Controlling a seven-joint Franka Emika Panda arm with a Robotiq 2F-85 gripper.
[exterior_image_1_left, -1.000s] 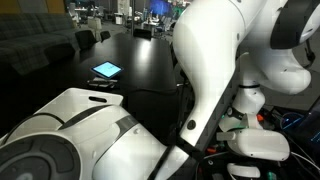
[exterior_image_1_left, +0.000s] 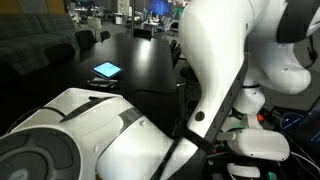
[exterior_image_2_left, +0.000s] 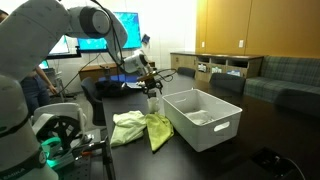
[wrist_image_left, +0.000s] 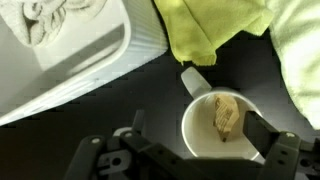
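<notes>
A white mug (wrist_image_left: 214, 126) with its handle (wrist_image_left: 196, 82) towards the top sits on the dark table in the wrist view. Inside it lies a small brown piece (wrist_image_left: 226, 116). My gripper is open over the mug, its dark fingers (wrist_image_left: 138, 122) on either side in the picture and nothing held between them. From exterior view 2 the mug (exterior_image_2_left: 153, 104) appears beside the white box, with my gripper (exterior_image_2_left: 150, 78) above it. My arm covers this spot in exterior view 1.
The white box (exterior_image_2_left: 213, 128) stands close to the mug, a pale cloth (wrist_image_left: 58, 16) inside it. A yellow-green cloth (exterior_image_2_left: 160, 131) and a paler cloth (exterior_image_2_left: 128, 126) lie nearby. The table's far part (exterior_image_1_left: 146, 62) has clear room beside a lit tablet (exterior_image_1_left: 106, 70).
In exterior view 1 my arm has shifted a little, its upper part leaning slightly differently and its dark joint sitting slightly higher. The box and tablet look unmoved.
</notes>
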